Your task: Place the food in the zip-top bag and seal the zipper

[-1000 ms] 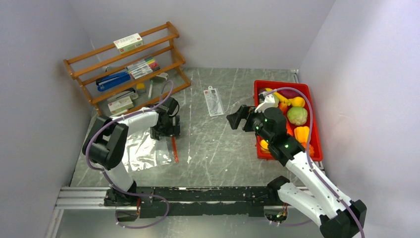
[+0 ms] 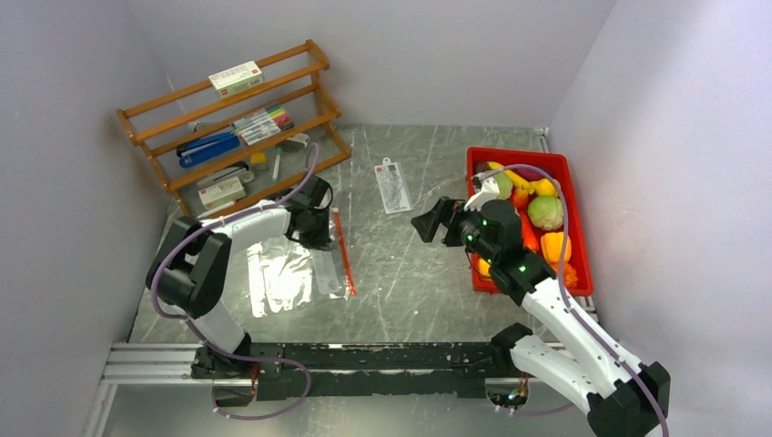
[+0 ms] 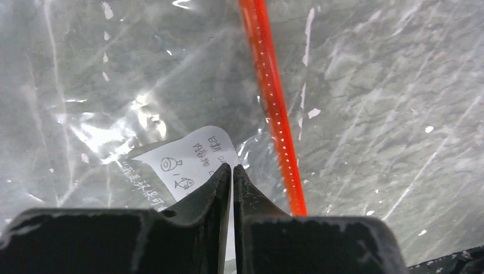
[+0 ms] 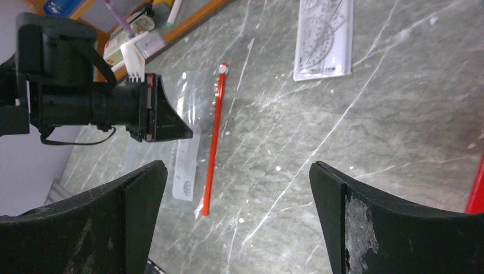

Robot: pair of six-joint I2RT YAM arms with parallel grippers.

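Note:
The clear zip top bag [image 2: 278, 278] lies flat on the left of the table, its red zipper strip [image 2: 343, 255] along the right side. My left gripper points down onto the bag at its white printed label [image 3: 197, 157]. Its fingertips are together, pinching the bag's film. On the right, my right gripper hangs open over the table with nothing between its fingers. Behind that arm, the food sits in a red bin [image 2: 473, 162]: a green cabbage [image 2: 546, 213], a yellow pepper [image 2: 553, 245] and other pieces, partly hidden by the arm.
A wooden rack [image 2: 330, 114] with boxes, markers and a blue stapler [image 2: 208, 148] stands at the back left, close behind the left arm. A packaged drawing set [image 2: 392, 188] lies at the back middle. Bare table separates the bag from the bin.
The left gripper has closed and shifted slightly right, and the bag with its red strip has slid right along with it. The right arm has barely moved.

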